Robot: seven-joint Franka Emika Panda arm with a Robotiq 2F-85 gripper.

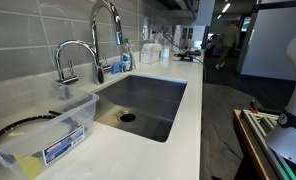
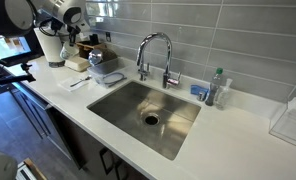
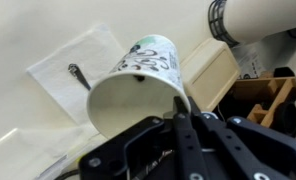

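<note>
A white paper-like cup [image 3: 143, 62] with printed lettering and green leaf patterns fills the middle of the wrist view, its open mouth turned toward the camera. At the right side of its rim, my gripper is shut on the cup wall. Below the cup lies a white napkin [image 3: 96, 52] with a dark spoon-shaped utensil [image 3: 79, 77] on it. Exterior view 1 shows neither gripper nor cup. My arm is at the far upper left in exterior view 2, large there, with the gripper in sight.
A beige box [image 3: 210, 74] and a wooden organizer [image 3: 273, 98] stand close to the gripper. The sink [image 2: 153, 112] lies mid-counter with a tall faucet [image 2: 143, 50] behind it. A clear plastic bin [image 1: 73, 103] sits left of the sink. Bare counter [image 2: 238, 135] extends to the right.
</note>
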